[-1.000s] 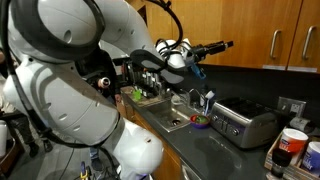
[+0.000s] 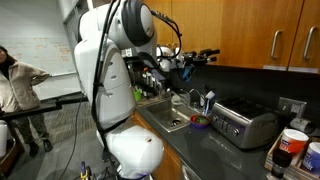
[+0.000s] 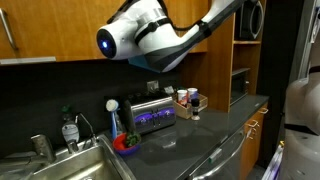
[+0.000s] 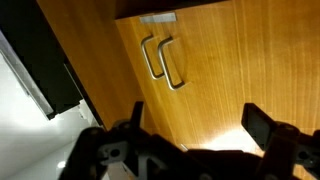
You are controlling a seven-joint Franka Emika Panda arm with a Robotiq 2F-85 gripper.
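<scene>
My gripper is open, with its two dark fingers (image 4: 118,147) well apart and nothing between them. It faces the wooden cabinet doors (image 4: 225,60), where two metal handles (image 4: 168,65) stand side by side beyond the fingers. From exterior view 1, the gripper (image 2: 205,54) is raised in front of the upper cabinets (image 2: 240,25), above the toaster (image 2: 240,122) and counter. Whether it touches the wood cannot be told. In exterior view 2 the white arm (image 3: 150,35) crosses the top, and the fingers do not show clearly.
A sink (image 2: 170,115) lies left of the toaster, with a colourful bowl (image 2: 200,121) between them. Cups in a box (image 2: 292,150) stand at the right. The counter's front middle (image 2: 215,155) is clear.
The arm has swung up and back, and the gripper has shifted left along the cabinets in exterior view 1. Counter items have not moved.
</scene>
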